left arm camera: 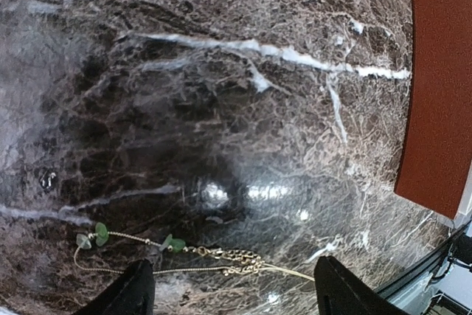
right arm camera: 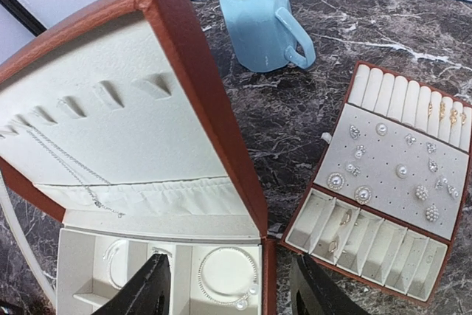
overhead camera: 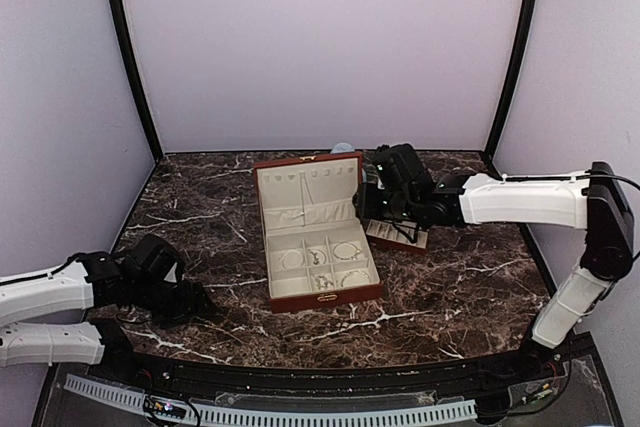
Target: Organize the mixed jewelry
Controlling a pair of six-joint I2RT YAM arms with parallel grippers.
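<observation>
The brown jewelry box stands with its lid up in the middle of the table, bracelets in several compartments. A silver necklace hangs from a hook inside the lid. To the box's right lies a tray of earrings and rings, partly hidden by the right arm in the top view. My right gripper is open above the box's right edge, nothing between its fingers. Left of the box, my left gripper is open and low over the table. A gold necklace with green leaves lies on the marble beneath it.
A light blue mug is upside down behind the box, near the back edge. Bare marble extends at the front right, and the table's far left is clear too.
</observation>
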